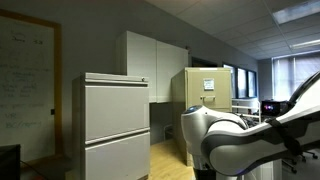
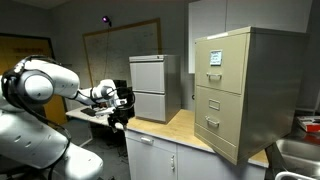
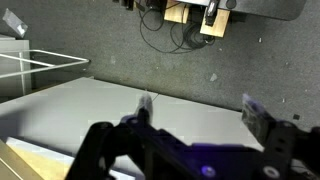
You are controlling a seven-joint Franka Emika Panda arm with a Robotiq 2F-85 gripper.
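My gripper stands open in the wrist view, with its two fingers wide apart and nothing between them. It points down beyond the cabinet edge, over dark floor and a white panel. In exterior view 2 the gripper (image 2: 122, 118) hangs in front of the counter (image 2: 172, 130), left of the white drawers below it. Exterior view 1 shows the white arm (image 1: 240, 145) at the lower right, and the fingers there are mostly cut off by the frame's bottom edge.
A grey two-drawer cabinet (image 2: 147, 88) stands on the counter's far end. A beige filing cabinet (image 2: 232, 90) stands at the near end. Bare wooden counter lies between them. A sink (image 2: 300, 155) is at the right. Cables (image 3: 180, 35) lie on the floor.
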